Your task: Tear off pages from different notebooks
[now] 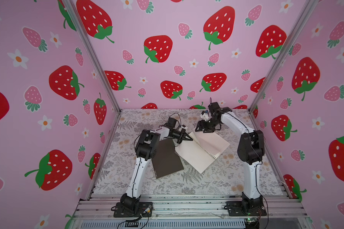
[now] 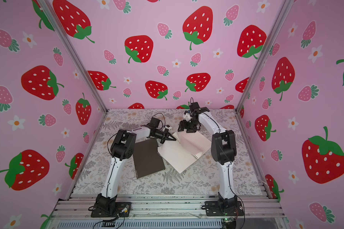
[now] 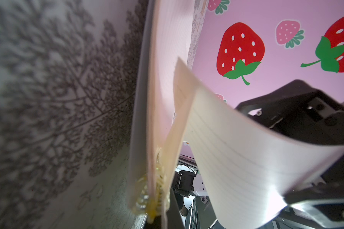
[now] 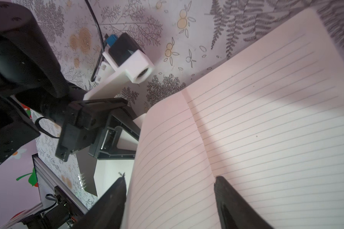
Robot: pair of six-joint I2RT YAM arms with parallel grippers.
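Observation:
An open spiral notebook (image 1: 195,154) with white lined pages lies right of a dark closed notebook (image 1: 166,158). My left gripper (image 1: 185,135) rests shut at the top of the open notebook, by the spiral binding; its tips are hard to make out. My right gripper (image 1: 202,127) hovers low over the upper right page, its fingers parted on either side of a curved lined page (image 4: 168,160) in the right wrist view. In the left wrist view a curled page (image 3: 237,152) stands up from the bound edge.
The patterned table (image 1: 118,179) is clear around both notebooks. Strawberry-print walls and metal rails enclose it.

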